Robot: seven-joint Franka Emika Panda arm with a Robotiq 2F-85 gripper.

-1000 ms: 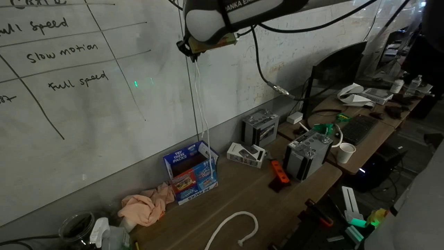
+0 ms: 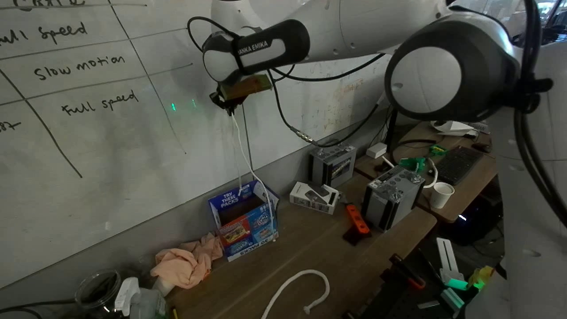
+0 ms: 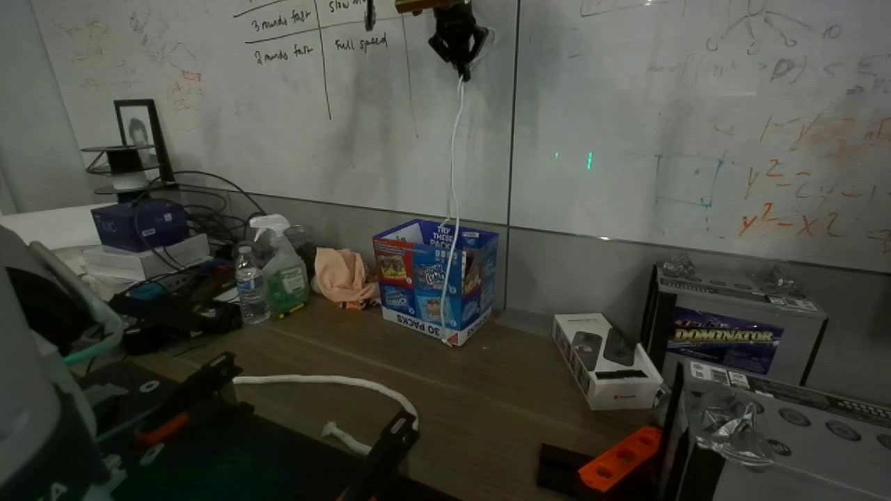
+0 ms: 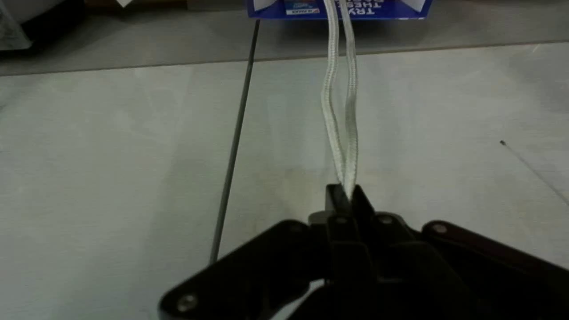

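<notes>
High in front of the whiteboard, my gripper is shut on a thin white rope [image 4: 350, 106]. Two strands of the rope hang down from the fingertips. In exterior view 2 the longer strand of the rope [image 3: 455, 167] runs down past the front of an open blue snack box [image 3: 418, 288], its end near the box's lower edge. The shorter strand ends by the box's opening, though whether it is inside I cannot tell. From exterior view 1, the box [image 2: 247, 234] stands upright below my gripper [image 2: 231, 112], against the wall.
A thicker white rope [image 3: 326, 380] lies curved on the table. Left of the box are a peach cloth [image 3: 340, 275] and a spray bottle [image 3: 284, 267]. To its right sit a white product box [image 3: 605, 359], an orange tool [image 3: 619, 459] and two batteries [image 3: 735, 325].
My gripper has moved left and lower in exterior view 1, with the rope still in it. Both strands hang lower, and the shorter end is now at the box's opening.
</notes>
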